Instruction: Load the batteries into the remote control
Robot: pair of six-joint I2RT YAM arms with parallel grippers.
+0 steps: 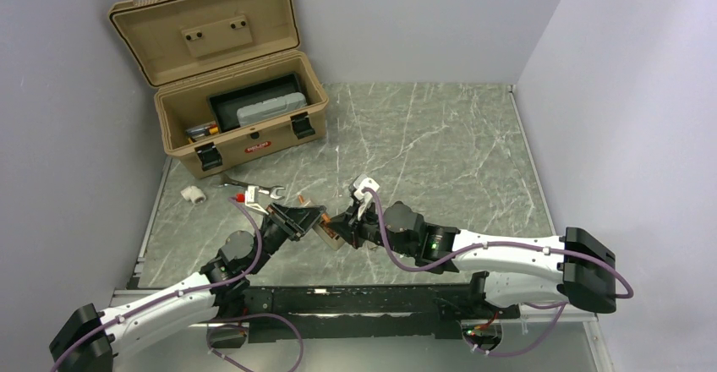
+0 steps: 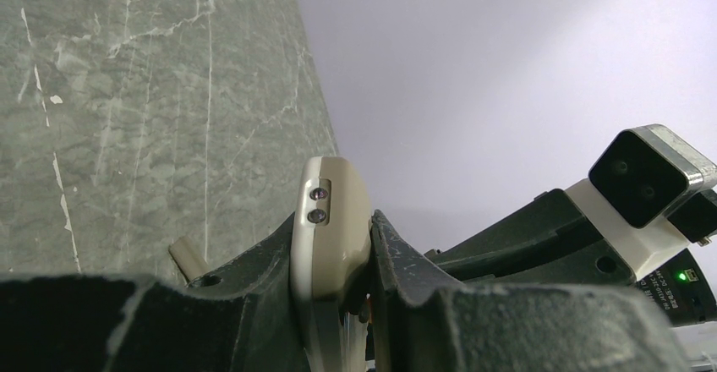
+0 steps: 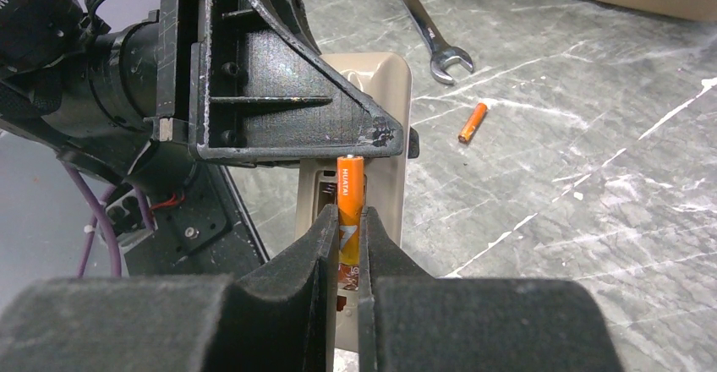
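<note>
My left gripper is shut on the beige remote control, which stands on end between its fingers, battery compartment facing my right gripper. In the right wrist view an orange battery lies upright along that compartment, held at its lower part by the right fingertips; the fingers are close together around it. A second orange battery lies on the table in that view, apart from both grippers.
An open tan toolbox stands at the back left. A wrench and a white cylindrical piece lie near it. The right and back of the marble table are otherwise clear.
</note>
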